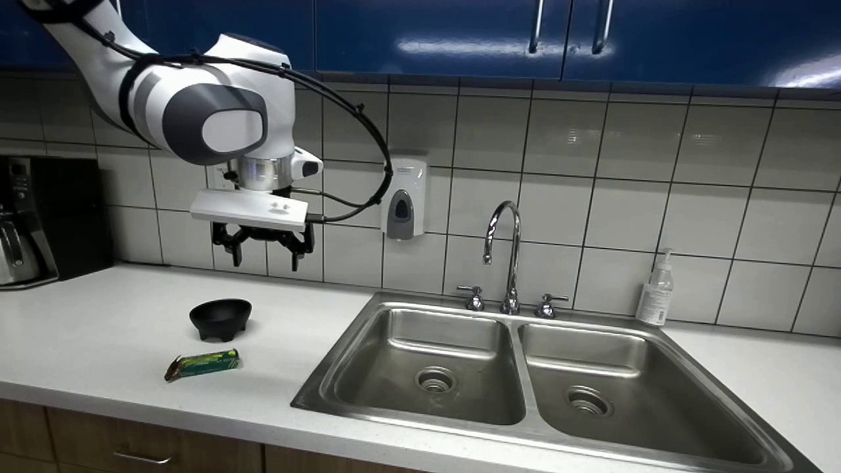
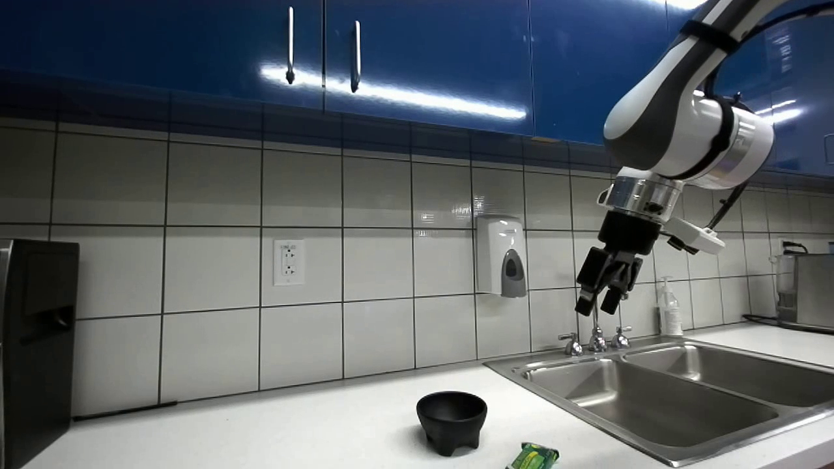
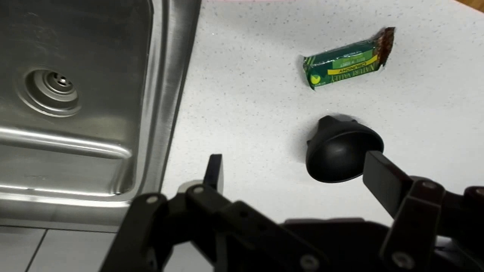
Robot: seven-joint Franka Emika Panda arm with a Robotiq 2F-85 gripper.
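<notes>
A small black bowl [image 1: 221, 319] on stubby legs stands upright on the white counter, left of the sink. In front of it lies a green granola bar [image 1: 206, 363] with a brown wrapper end; in the wrist view the bar [image 3: 343, 62] shows its printed face, apart from the bowl [image 3: 338, 156]. My gripper [image 1: 265, 260] hangs well above the counter, open, nothing between its fingers. Seen from the wrist, one fingertip [image 3: 380, 174] overlaps the bowl's rim in the picture. The second exterior view cuts off part of the bar [image 2: 533, 456] at its lower edge.
A double steel sink [image 1: 522, 370] with a tall faucet [image 1: 512, 252] takes up the right side. A soap dispenser [image 1: 406, 197] is fixed to the tiled wall, a pump bottle [image 1: 656, 292] stands behind the sink, and a coffee maker [image 1: 59, 217] is far left. Open counter surrounds the bowl.
</notes>
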